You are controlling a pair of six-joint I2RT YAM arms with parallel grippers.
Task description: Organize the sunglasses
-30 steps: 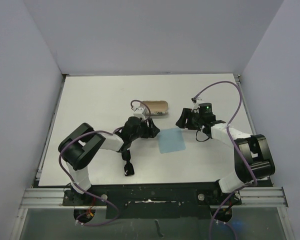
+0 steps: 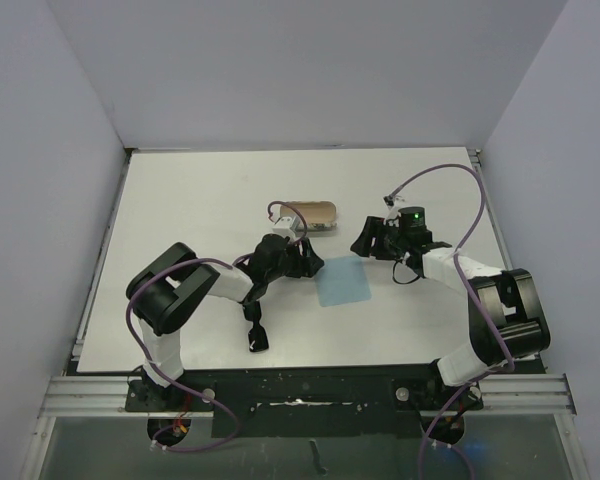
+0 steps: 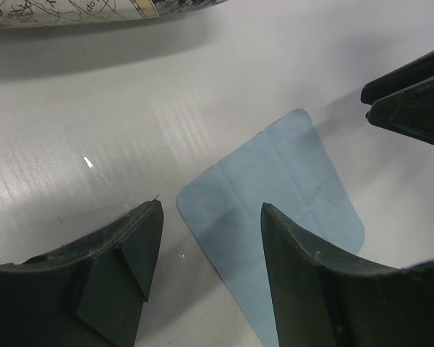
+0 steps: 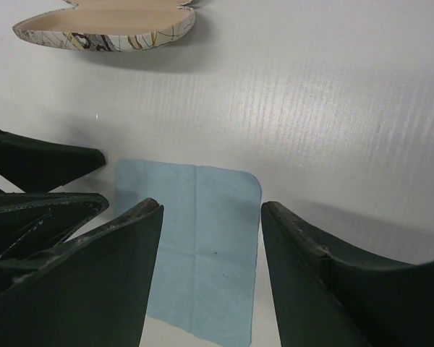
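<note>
Dark sunglasses [image 2: 258, 337] lie on the table at front left, partly hidden by the left arm. A light blue cloth [image 2: 344, 283] is spread flat between the arms. Behind it stands an opened glasses case [image 2: 308, 213] with a tan inside; its patterned outer side [image 4: 130, 41] shows in the right wrist view. My left gripper is open above the cloth's left corner, nothing between its fingers. Likewise open and empty, my right gripper hovers by the cloth's back right corner.
The two grippers are close together, and each shows in the other's wrist view. White table [image 2: 200, 190] lies bare at the back left and back right. Purple cables [image 2: 480, 200] loop along both arms.
Over the last second the left arm has shifted slightly to the right. The right arm, cloth, case and sunglasses have not visibly moved.
</note>
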